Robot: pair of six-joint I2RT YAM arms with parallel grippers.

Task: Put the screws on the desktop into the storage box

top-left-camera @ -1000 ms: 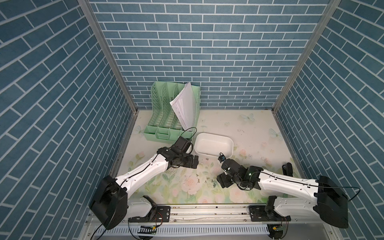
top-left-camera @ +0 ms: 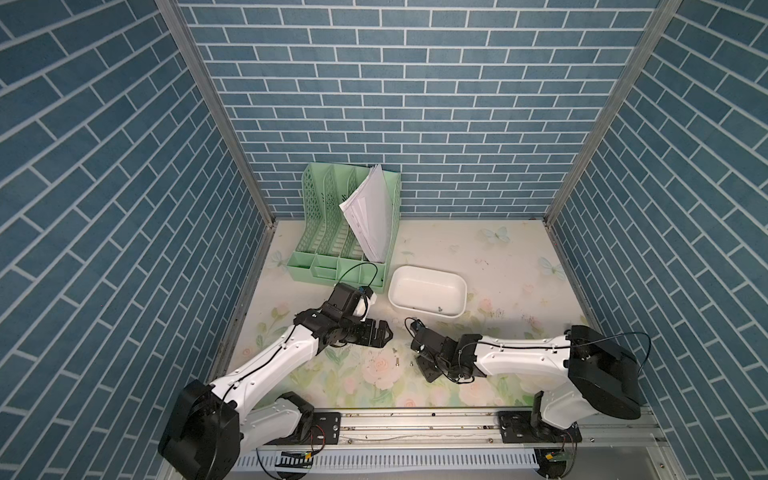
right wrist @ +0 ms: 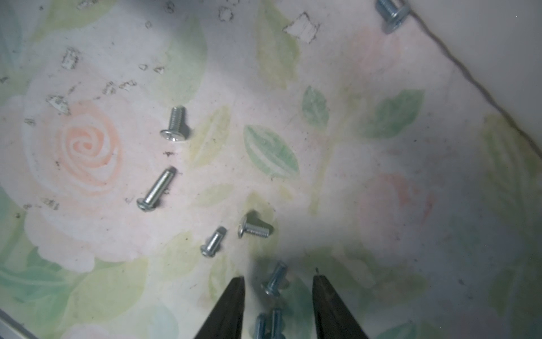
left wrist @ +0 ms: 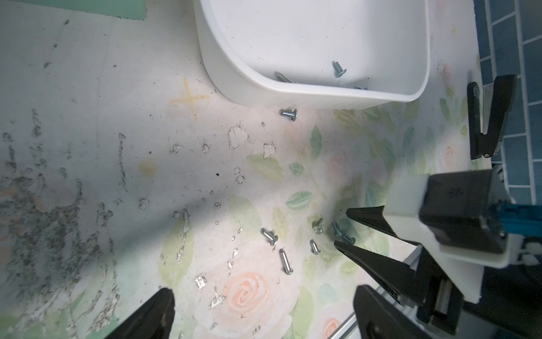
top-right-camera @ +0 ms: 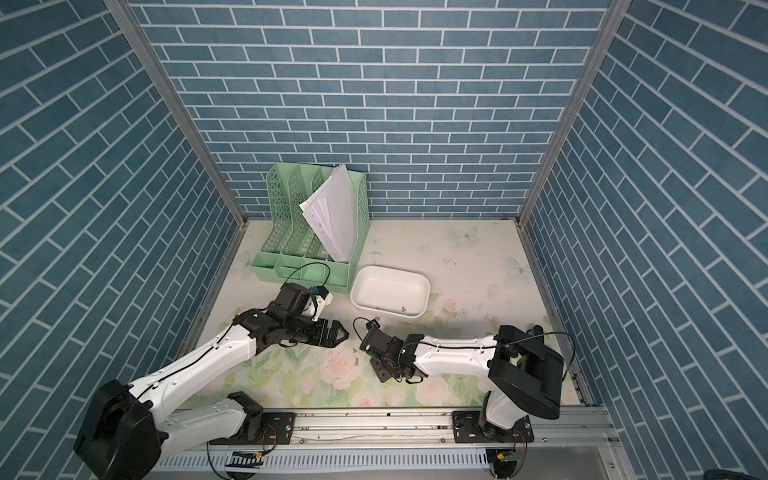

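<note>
The white storage box [top-left-camera: 427,289] holds a few screws, seen inside it in the left wrist view; one screw [left wrist: 288,114] lies just outside its front wall. Several screws lie on the desktop, including a long screw [right wrist: 156,189] and a short screw [right wrist: 211,241]. My left gripper [top-left-camera: 372,333] stands open left of these screws, nothing between its fingers. My right gripper is low over the cluster, its fingers apart on either side of some screws.
A green file organiser [top-left-camera: 320,216] with papers stands behind left. A black stapler [left wrist: 490,113] lies at the right side. The back right of the desktop [top-right-camera: 444,248] is clear.
My right gripper has moved left and down over the screws. My left arm has drawn back slightly to the left.
</note>
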